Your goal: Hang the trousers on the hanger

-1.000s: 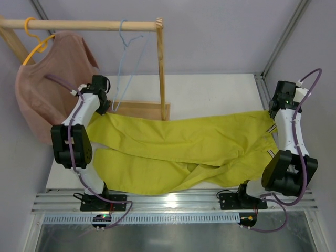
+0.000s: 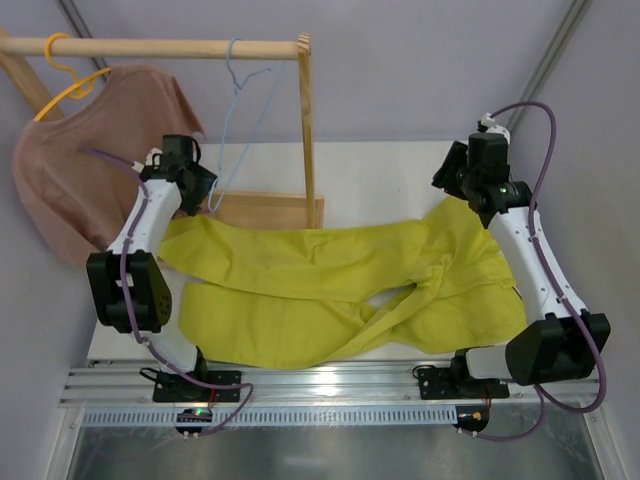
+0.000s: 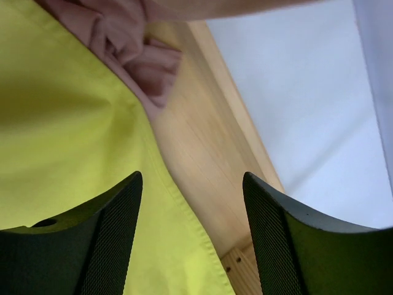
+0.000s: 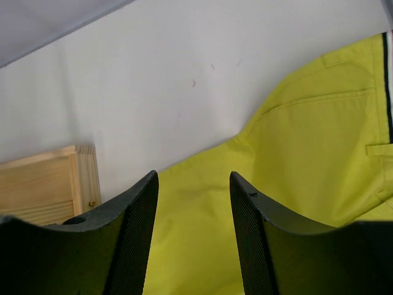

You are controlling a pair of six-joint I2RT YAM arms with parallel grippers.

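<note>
Yellow-green trousers (image 2: 300, 260) lie spread across the table, one leg behind the other, with the waist end at the right. A light blue hanger (image 2: 228, 140) hangs from the rack's wooden bar, its lower end close to my left gripper (image 2: 208, 200). In the left wrist view the fingers (image 3: 116, 227) stand apart with nothing gripped; trouser cloth (image 3: 73, 141) lies beyond them. Above the trousers' back right part, my right gripper (image 2: 447, 172) is open and empty. The right wrist view shows trouser cloth (image 4: 295, 153) below its fingers (image 4: 138, 215).
The wooden rack (image 2: 170, 48) stands at the back left, its post (image 2: 308, 140) rising beside the blue hanger. A pink garment (image 2: 110, 150) hangs there on an orange hanger (image 2: 60, 60), close to the left arm. Bare white table (image 2: 385, 175) lies behind the trousers.
My right gripper has left the trousers' waist corner and moved left, now open. The back right cloth has shifted and bunched. The left gripper has let go of the cloth's left end.
</note>
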